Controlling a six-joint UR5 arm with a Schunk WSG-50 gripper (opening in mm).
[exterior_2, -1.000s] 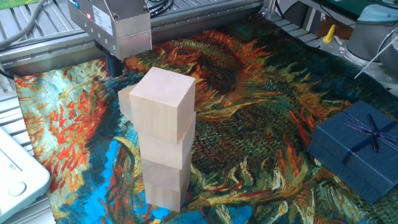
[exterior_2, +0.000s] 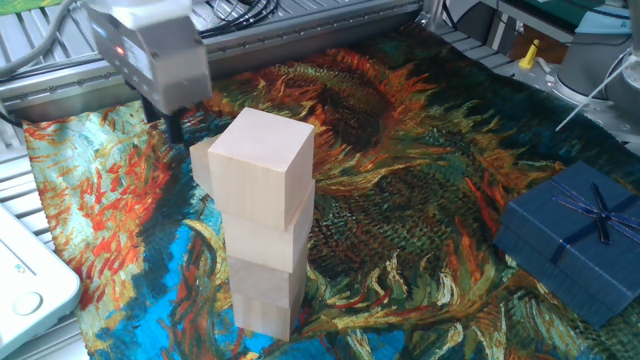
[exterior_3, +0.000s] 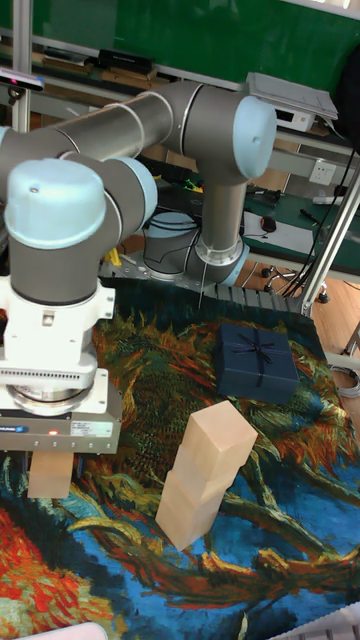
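Note:
A tower of several pale wooden blocks (exterior_2: 262, 165) stands on the painted cloth, a little uneven at its joins. It also shows as a leaning-looking stack (exterior_3: 202, 475) in the other exterior view. Behind the tower, another wooden block (exterior_2: 202, 166) is mostly hidden. In exterior view 3, a lone block (exterior_3: 50, 475) appears below the gripper housing, its top covered. My gripper (exterior_2: 165, 120) hangs at the upper left, beyond the tower and apart from it. Its dark fingers (exterior_2: 175, 128) are small and partly covered by the housing; their opening is unclear.
A dark blue gift box (exterior_2: 580, 235) with a ribbon bow sits on the right. A white device (exterior_2: 30, 275) lies at the left edge. The patterned cloth (exterior_2: 400, 200) between tower and box is clear. A metal rail (exterior_2: 290, 65) runs along the back.
My gripper moved left and came slightly lower in view over the last second. The tower, the block behind it and the box have stayed put.

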